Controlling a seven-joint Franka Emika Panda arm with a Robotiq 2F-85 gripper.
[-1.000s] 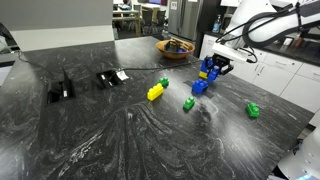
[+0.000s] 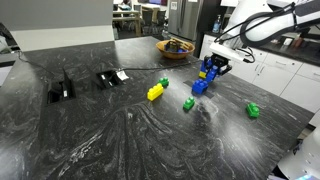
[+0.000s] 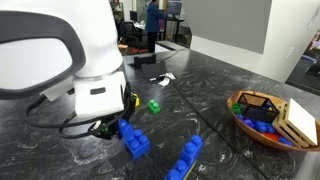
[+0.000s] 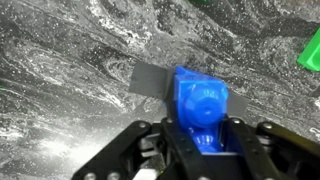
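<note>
A blue brick (image 4: pixel 202 100), its round studs facing the camera, sits between the black fingertips in the wrist view. My gripper is shut on it. From the second exterior side, the blue brick (image 3: pixel 136 142) shows beneath the white arm, and another blue brick (image 3: pixel 184 160) lies on the table nearby. In the first exterior view my gripper (image 2: pixel 208 70) hangs at the right, close to a blue brick (image 2: pixel 200 87). How far the held brick is from the tabletop, I cannot tell.
Green bricks (image 2: pixel 189 103) (image 2: pixel 253 110) and a yellow brick (image 2: pixel 155 91) lie scattered on the dark table. At the back stands a wooden bowl (image 2: pixel 176 47) with bricks inside. Black items (image 2: pixel 110 78) rest at left. The front left of the table is clear.
</note>
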